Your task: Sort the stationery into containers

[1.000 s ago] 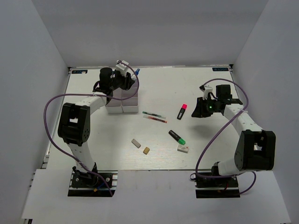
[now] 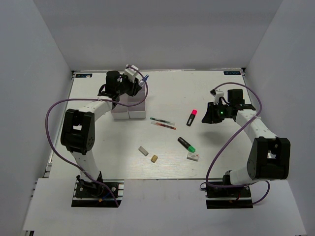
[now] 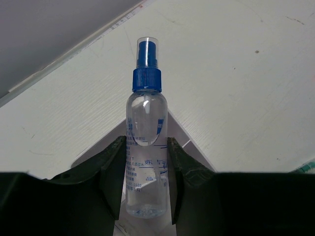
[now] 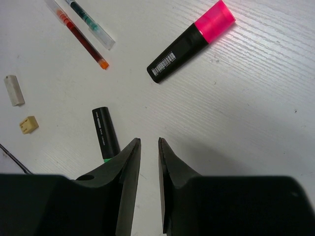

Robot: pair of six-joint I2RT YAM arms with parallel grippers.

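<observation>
My left gripper is shut on a clear spray bottle (image 3: 146, 118) with a blue pump, held over the grey compartment container (image 2: 137, 112). My right gripper hangs right of a pink-capped black marker (image 4: 177, 54), fingers slightly apart, nothing seen between them. A green-capped black marker (image 4: 105, 132), a red pen (image 4: 85, 43), a green pen (image 4: 89, 21), a grey eraser (image 4: 14, 91), a tan eraser (image 4: 28, 125) and a white eraser (image 2: 192, 156) lie loose on the table.
The white table (image 2: 172, 88) is clear at the back centre and to the left of the container. The loose items lie across its middle and front. Walls border both sides and the back.
My left gripper and the bottle have shifted very slightly at the container. The right arm and the loose items look unchanged.
</observation>
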